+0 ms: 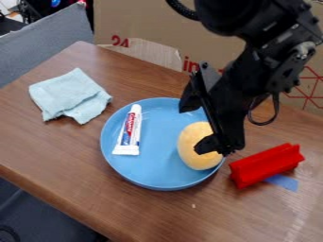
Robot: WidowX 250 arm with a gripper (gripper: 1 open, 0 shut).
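Note:
My black gripper [206,121] is open over the right half of a blue plate [151,173], its fingers on either side of a yellow rounded object [198,156] that rests on the plate. One finger hangs over the object's front; whether it touches cannot be told. A white toothpaste tube [130,130] lies on the plate's left side. A red object [263,165] lies on the table just right of the plate.
A folded light blue cloth [70,95] lies on the wooden table [94,203] at the left. A cardboard box [139,21] stands behind. The table's front left is clear.

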